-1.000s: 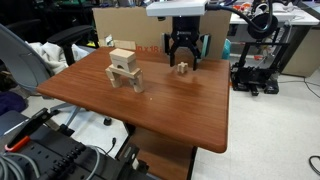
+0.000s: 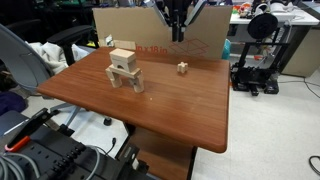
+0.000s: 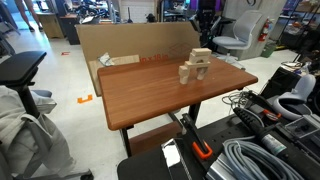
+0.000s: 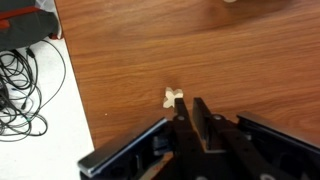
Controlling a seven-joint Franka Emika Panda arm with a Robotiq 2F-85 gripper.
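Note:
A small pale knobbly piece (image 2: 182, 68) lies alone on the brown table, toward the back right; in the wrist view the piece (image 4: 172, 97) shows just beyond my fingertips. My gripper (image 2: 178, 38) hangs above the table's back part, clear of that piece. Its fingers stand close together with a narrow gap, nothing seen between them, and in the wrist view the gripper points past the piece's right side. A stack of light wooden blocks (image 2: 123, 58) stands left of centre, flat blocks resting on upright ones. The same stack (image 3: 201, 55) appears at the table's right in the second exterior view.
A cardboard panel (image 3: 155, 45) borders the table's back. The table's front right (image 2: 195, 115) is bare. Black cables (image 4: 22, 90) lie on the white floor beyond the table edge.
My gripper has risen from near the small piece, and its fingers have come closer together. The piece stays on the table in about the same place. The block stack has not moved.

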